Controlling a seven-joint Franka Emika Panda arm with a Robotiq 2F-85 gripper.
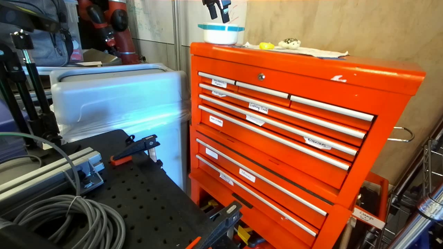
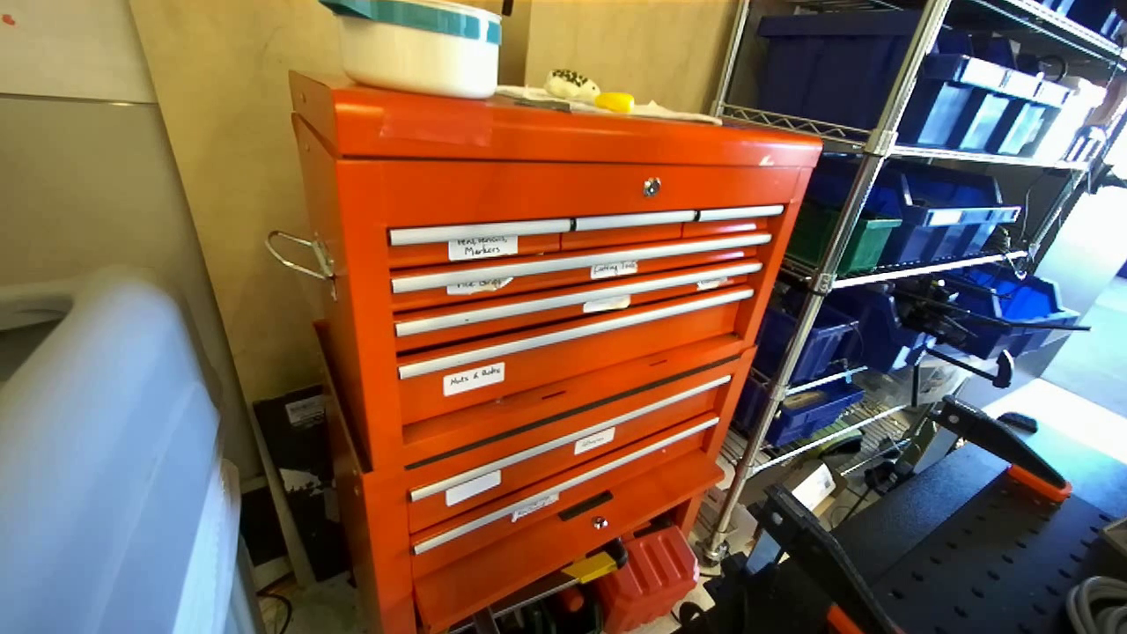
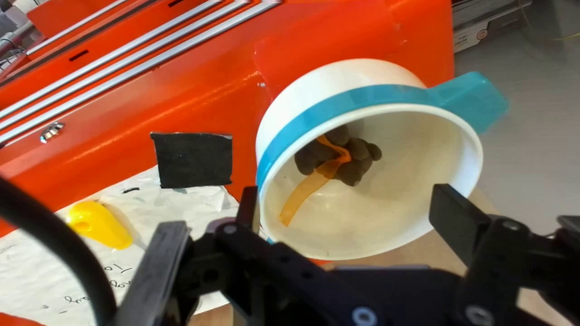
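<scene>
A white pot with a teal rim and handles (image 3: pixel 348 99) stands on the left end of the red tool chest's top. Inside it, against one wall, lies a dark brown lumpy object (image 3: pixel 356 157) with an orange ribbon (image 3: pixel 304 196). My gripper is open over the pot, its fingers wide apart and nothing between them. In exterior view 1 the gripper (image 1: pixel 218 18) shows just above the pot (image 1: pixel 220 36). Beside the pot, a yellow object (image 3: pixel 100 223) and a white, dark-speckled object (image 1: pixel 289 43) rest on a pale cloth (image 1: pixel 317 52).
The red tool chest (image 1: pixel 274 166) has all its drawers shut. A black patch (image 3: pixel 194 160) sits on its top near the pot. Wire shelving with blue bins (image 2: pixel 956 217) stands to one side; a black perforated table (image 1: pixel 141 199) with clamps is in front.
</scene>
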